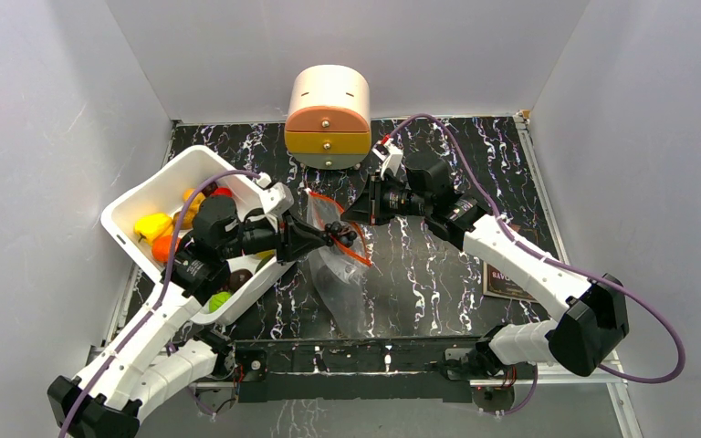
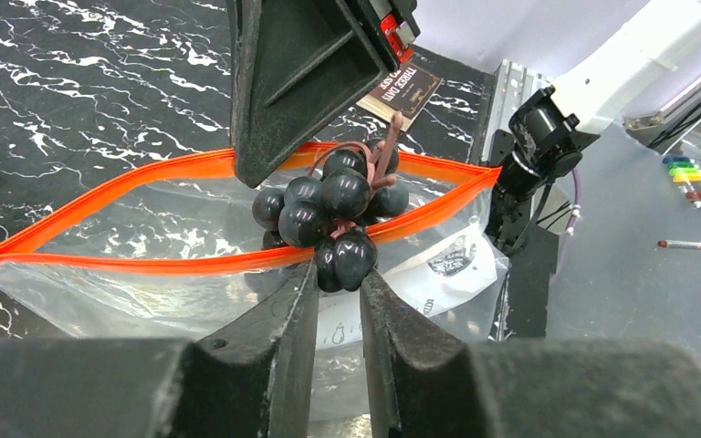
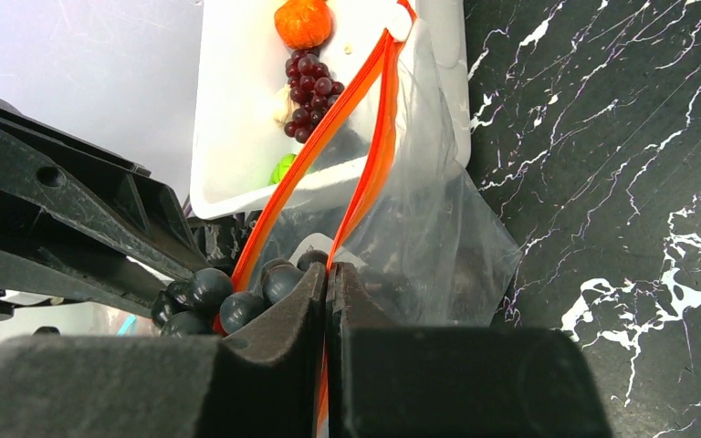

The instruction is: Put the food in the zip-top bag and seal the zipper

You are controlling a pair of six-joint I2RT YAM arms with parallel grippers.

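Note:
A clear zip bag with orange zipper hangs between my grippers. A bunch of dark grapes lies across its mouth, at the tips of my left gripper, whose fingers are slightly apart; whether they grip is unclear. My right gripper is shut on the bag's zipper edge, beside the grapes. In the left wrist view it sits above the mouth, behind the grapes.
A white bin of toy food stands at left, partly under my left arm. A small drawer cabinet stands at the back. A book lies at right; the middle right table is clear.

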